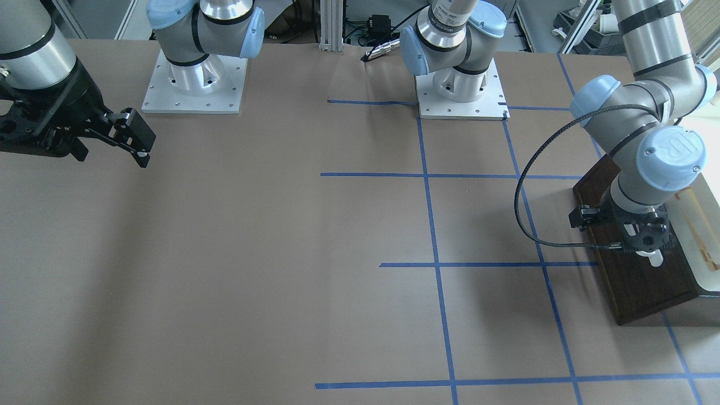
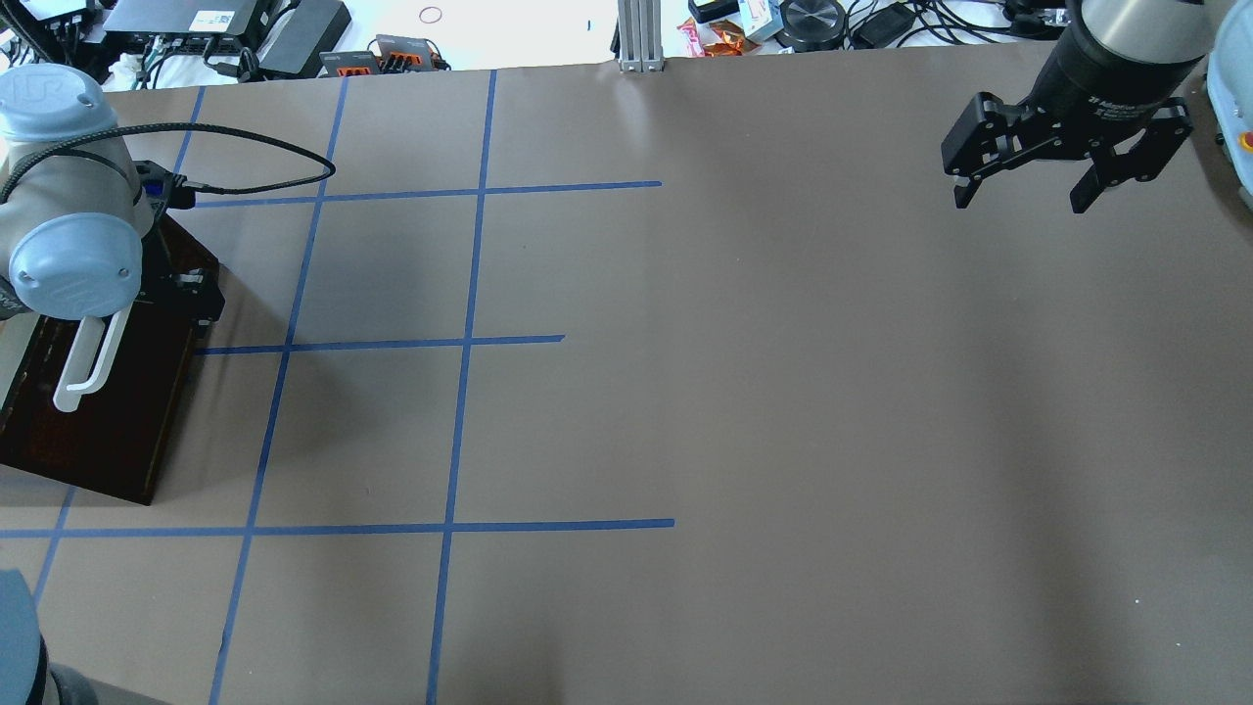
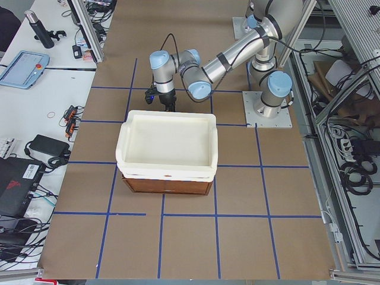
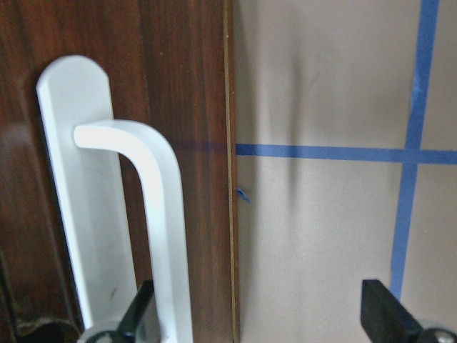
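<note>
A white lever handle (image 4: 168,236) on its plate is fixed to the dark wooden face of a box (image 2: 129,411); it also shows below the arm in the front view. My gripper is at that face in the wrist view, its fingers wide apart, one by the handle's lower part, the other over the bare table. Whether the finger touches the handle I cannot tell. The gripper is open, and in the front view (image 1: 621,223) the arm's wrist partly hides the handle.
The box carries a cream inner tray (image 3: 166,148). A second arm with a black gripper (image 1: 115,135) stands at the left of the front view. The taped table (image 2: 764,411) between them is clear.
</note>
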